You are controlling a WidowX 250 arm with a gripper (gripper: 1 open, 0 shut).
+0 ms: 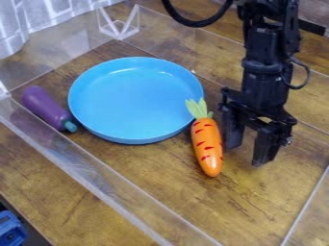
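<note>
A black gripper (252,135) hangs low over the wooden table at the right, its dark fingers reaching down close to the surface just right of a toy carrot (207,144). The orange carrot lies with its pale green leaves pointing up the view. A blue plate (129,101) lies left of the carrot, and a purple eggplant (49,109) rests at the far left. Nothing is between the dark fingers.
A clear plastic wall runs along the left side. A small blue object (10,231) is at the bottom left corner. The table in front of the carrot and plate is bare.
</note>
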